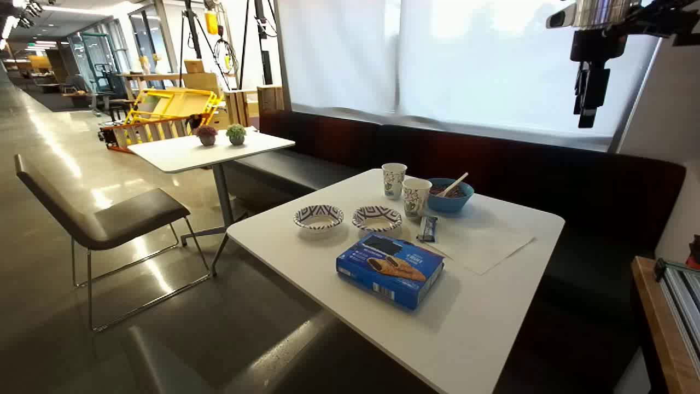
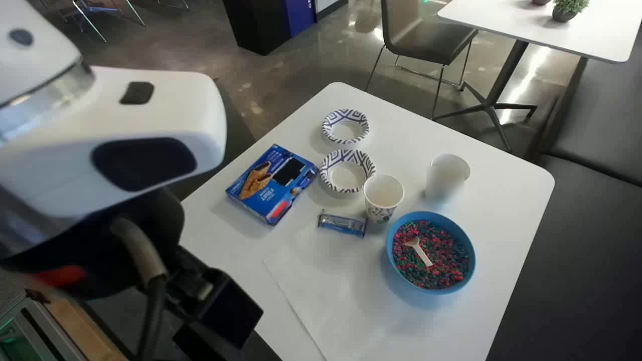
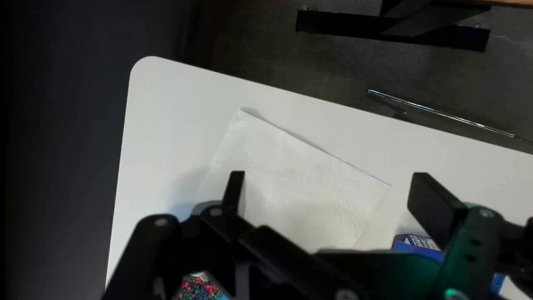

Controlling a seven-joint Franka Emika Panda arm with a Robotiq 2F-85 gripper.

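Observation:
My gripper is open and empty, its two fingers spread wide in the wrist view. In exterior view 1 it hangs high at the upper right, well above the table. Below it a white paper towel lies flat on the white table. A blue bowl full of small coloured pieces holds a pale spoon. A small wrapped bar lies near a patterned paper cup. Left of these in exterior view 2 is a blue snack box.
Two patterned paper bowls stand side by side behind the box; a second cup is near the back edge. A dark bench runs along the table's far side. The table's near corner is bare.

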